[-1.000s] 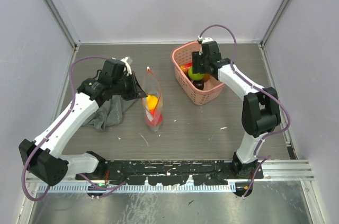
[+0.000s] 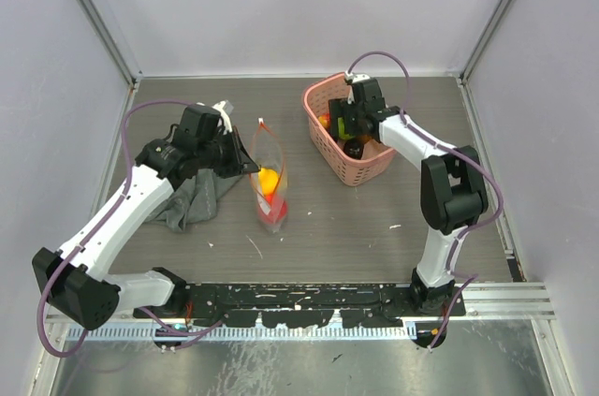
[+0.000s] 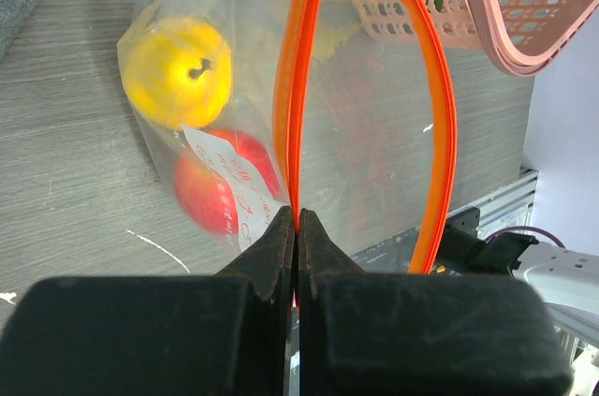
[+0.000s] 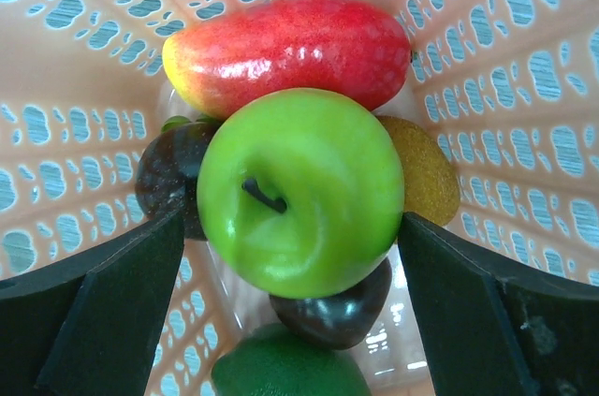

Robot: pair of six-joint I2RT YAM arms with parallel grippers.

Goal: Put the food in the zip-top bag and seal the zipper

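My left gripper is shut on the rim of the clear zip top bag [image 2: 265, 157], which stands with its orange-edged mouth [image 3: 438, 134] spread apart. Inside the bag are a yellow fruit [image 3: 178, 71] and red food [image 3: 211, 185] below it, partly behind a white label. Over the pink basket, my right gripper is open, its fingers on either side of a green apple [image 4: 299, 192]. Whether the pads touch the apple is unclear. Around the apple lie a red mango [image 4: 299, 51], dark purple food [image 4: 337, 310], a brown fruit [image 4: 421, 169] and a green one [image 4: 290, 365].
The pink basket [image 2: 323, 140] with perforated walls stands at the back, right of the bag; its sides rise around my right gripper. A grey cloth [image 2: 195, 201] lies left of the bag. The front right of the table [image 2: 365, 237] is bare.
My right gripper has come down into the basket around the green apple, and now covers more of it from above. The left arm and the bag have stayed put.
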